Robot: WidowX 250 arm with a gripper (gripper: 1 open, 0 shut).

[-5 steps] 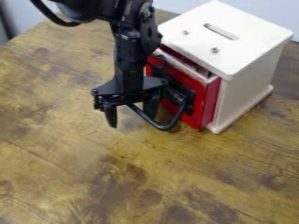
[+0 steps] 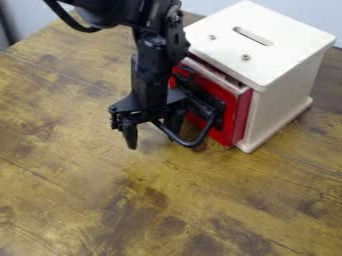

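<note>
The black robot arm reaches down from the top to its gripper [image 2: 147, 120], which hangs low over the wooden table beside a white toy oven [image 2: 281, 90] with a red front panel [image 2: 233, 100]. Its fingers point downward just left of the red front, and a black tube loops around toward that front. Whether the fingers are open or shut is unclear, and the arm hides part of the oven's front.
The wooden table [image 2: 80, 190] is clear to the left and in the foreground. The oven fills the upper right, with a pale wall behind it.
</note>
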